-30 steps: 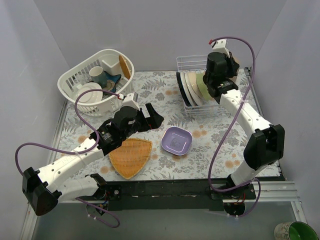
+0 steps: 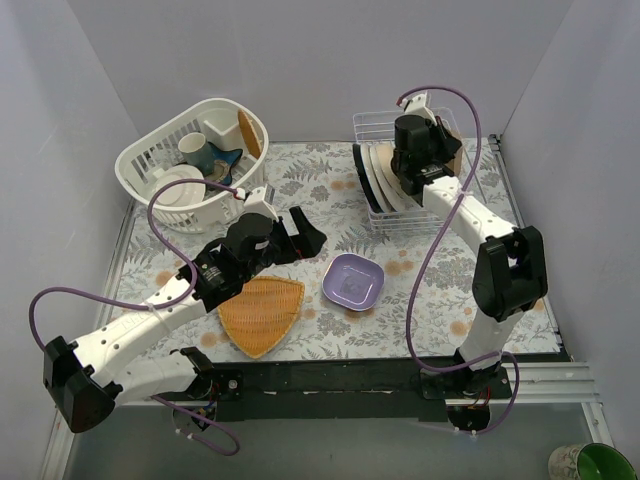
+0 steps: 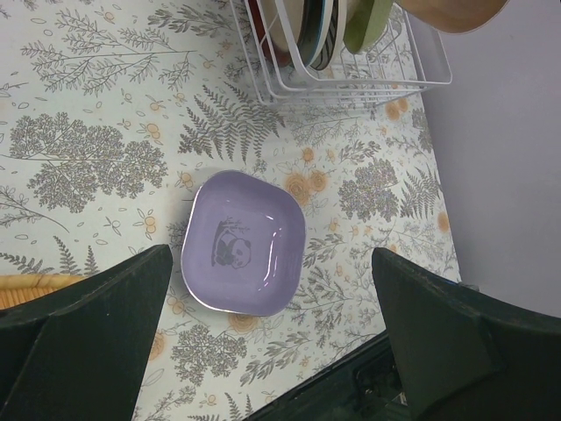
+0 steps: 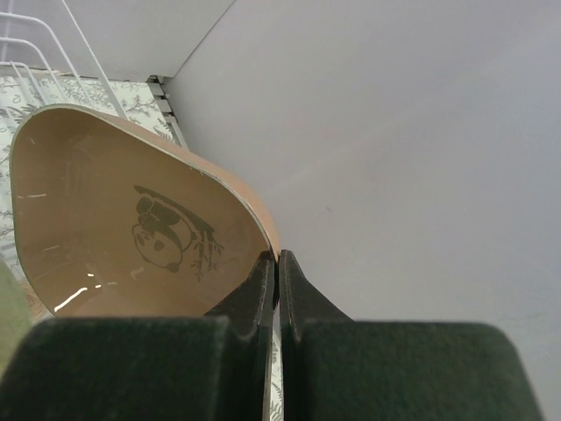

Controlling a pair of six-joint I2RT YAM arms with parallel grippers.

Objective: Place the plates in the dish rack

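Note:
A tan panda-print plate (image 4: 105, 202) is tilted on edge, with my right gripper shut on its rim. In the top view that plate (image 2: 455, 158) is mostly hidden behind the right arm, at the right part of the white wire dish rack (image 2: 375, 127). Several plates (image 2: 382, 180) stand on edge in the rack's left part; a green one (image 3: 372, 22) shows in the left wrist view. On the table in front lies a purple panda plate (image 2: 353, 282). My left gripper (image 2: 308, 236) hangs open near it, nothing between its fingers.
A white basket (image 2: 128, 170) with a mug, white plates and other dishes stands at the back left. A woven mat (image 2: 262, 315) lies by the left arm. Walls close in the table's back and sides; its right front is clear.
My right arm has moved down and a little toward the back and left, over the rack, carrying the tan plate with it. The left arm and the purple plate have stayed put.

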